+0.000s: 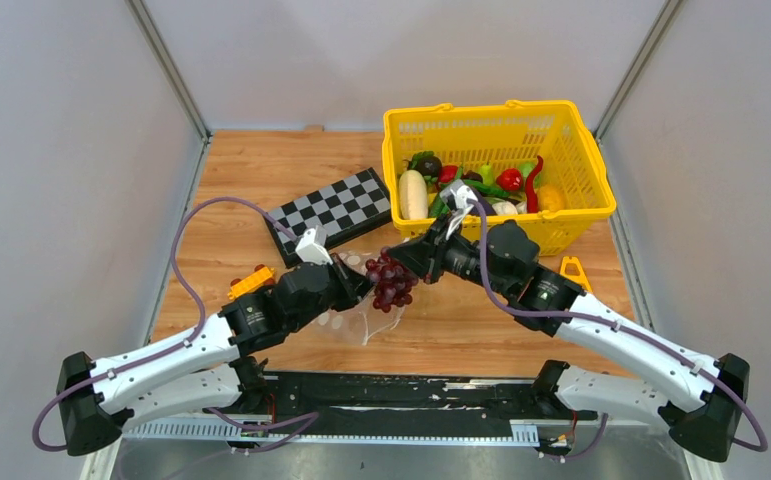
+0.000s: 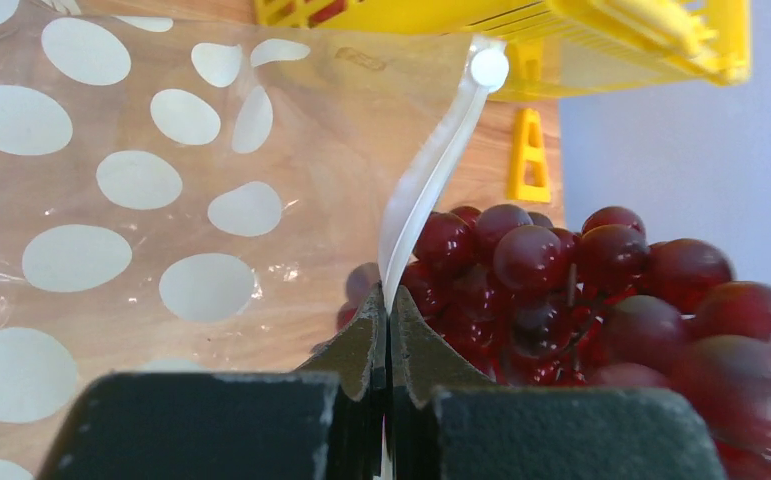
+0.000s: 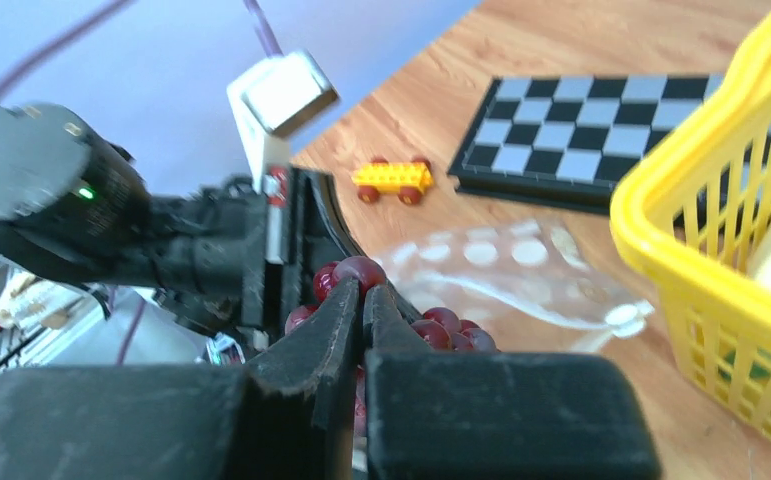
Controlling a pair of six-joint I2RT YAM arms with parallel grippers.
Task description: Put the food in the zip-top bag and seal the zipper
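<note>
In the left wrist view the clear zip top bag (image 2: 211, 110), printed with white dots, hangs spread out. Its pale zipper edge (image 2: 423, 180) runs down between the fingertips of my left gripper, which is shut on it. A bunch of dark red grapes (image 1: 393, 281) hangs from my right gripper (image 1: 407, 262), beside the left one. In the right wrist view some grapes (image 3: 361, 271) show around the shut right gripper, though the stem between its fingers is hidden. Most grapes (image 2: 601, 270) appear outside the bag, right of the zipper edge.
The yellow basket (image 1: 561, 228) of produce stands close behind the right gripper. A chessboard (image 1: 339, 208) lies at the back left, with a small yellow toy car (image 3: 393, 177) near it. A yellow triangular piece (image 1: 574, 272) rests on the wood, right of the clear bag.
</note>
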